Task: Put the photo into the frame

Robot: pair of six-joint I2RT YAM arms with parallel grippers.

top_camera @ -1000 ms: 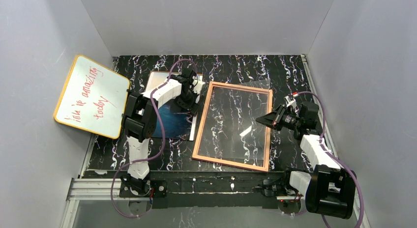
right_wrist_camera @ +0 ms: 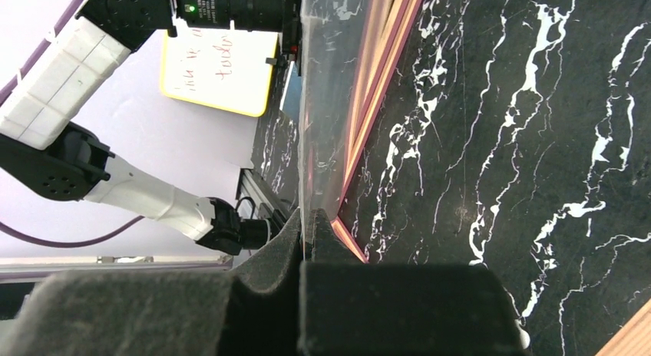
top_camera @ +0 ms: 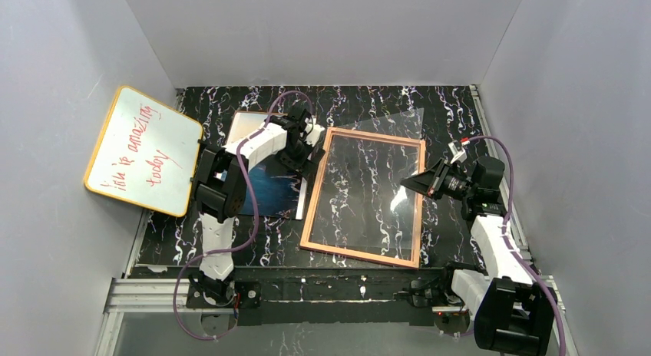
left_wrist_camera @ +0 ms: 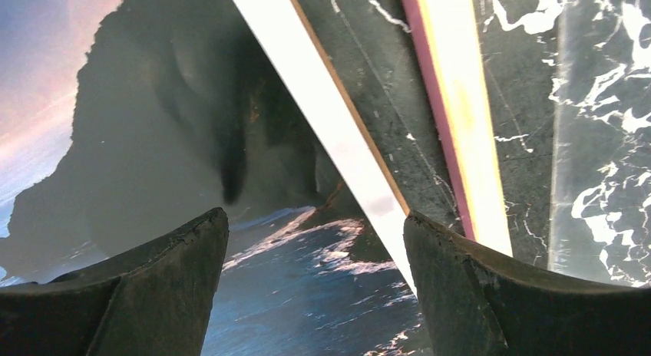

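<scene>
The photo point(top_camera: 265, 193), dark blue with a pale far part, lies on the table left of the wooden frame point(top_camera: 361, 255). Above its right side hovers my left gripper point(top_camera: 310, 172). In the left wrist view that gripper's fingers point(left_wrist_camera: 165, 283) stand apart, with the photo's white edge point(left_wrist_camera: 345, 153) showing between and below them. A clear sheet point(top_camera: 399, 124) lies over the frame and reaches past its far right corner. My right gripper point(top_camera: 405, 184), at the frame's right side, is shut on this sheet; the right wrist view shows the sheet point(right_wrist_camera: 326, 110) rising from the fingers.
A whiteboard with red writing point(top_camera: 146, 153) leans at the left. Between the photo and the frame there is only a narrow strip of table. Bare black marble table point(top_camera: 445, 126) shows beyond the frame's right side.
The clear sheet's far corner has shifted farther back past the frame, and the glare on it has moved. The left gripper has moved slightly to the right over the photo's edge.
</scene>
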